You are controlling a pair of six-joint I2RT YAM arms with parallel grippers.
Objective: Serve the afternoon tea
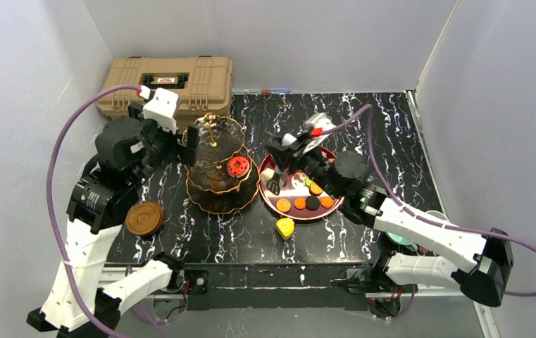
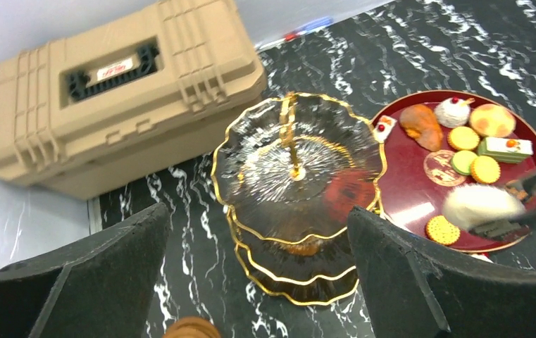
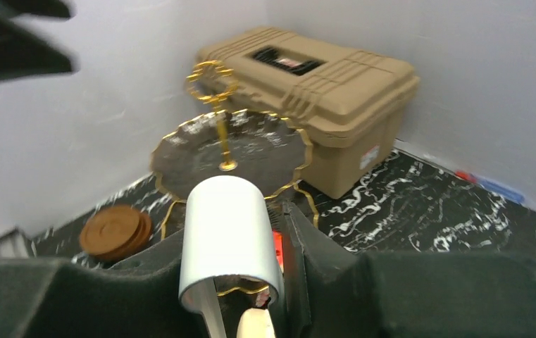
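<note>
A tiered dark stand with gold rims (image 1: 224, 204) stands left of the red plate (image 1: 268, 205); a red round item (image 1: 238, 166) rests on one tier. My left gripper is open beside and above the stand, nothing between its fingers. Over the plate, my right gripper (image 1: 282, 151) has a serving tool, its white curved part (image 3: 226, 232) between the fingers. The tool's dark tip (image 1: 274, 184) points down toward the plate's left side. A pale piece (image 3: 256, 325) shows below the white part; whether the tool grips it I cannot tell. Cookies (image 1: 284, 205) and other food lie on the plate.
A tan case (image 1: 127, 77) stands behind the stand. A brown round lid (image 1: 144, 219) lies front left, and a yellow piece (image 1: 285, 227) sits before the plate. A green cup (image 1: 399, 239) is partly hidden by the right arm. The back right table is clear.
</note>
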